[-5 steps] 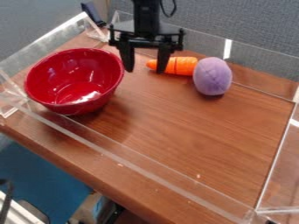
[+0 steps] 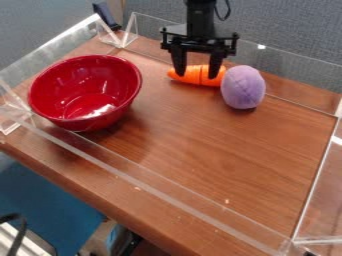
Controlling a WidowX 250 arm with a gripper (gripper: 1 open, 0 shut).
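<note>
My black gripper hangs at the back center, its two fingers apart and pointing down over an orange carrot lying on the wooden table. Right beside the carrot sits a purple round object, like an eggplant or cabbage. A red bowl stands at the left.
The wooden tabletop is bare across the middle and front. Clear low walls run round its edges, with a grey wall behind.
My gripper has moved backward and to the right, from nearer the bowl to over the carrot. The objects show no clear movement.
</note>
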